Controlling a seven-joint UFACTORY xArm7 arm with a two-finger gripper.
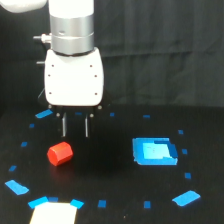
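Note:
A red block (60,153), roughly cylindrical or many-sided, lies on the black table at the left. Above it and slightly to its right hangs my gripper (76,127), pointing down, its two thin fingers spread apart. Nothing shows between them, and the fingertips appear apart from the block. How far behind or in front of the block they are, I cannot tell from this view.
At the right, blue tape frames a pale square (155,151) on the table. Small blue marks dot the surface, with longer strips such as one (186,198) near the edges. A white and pale orange patch (52,213) sits at the bottom left. The table's middle is clear.

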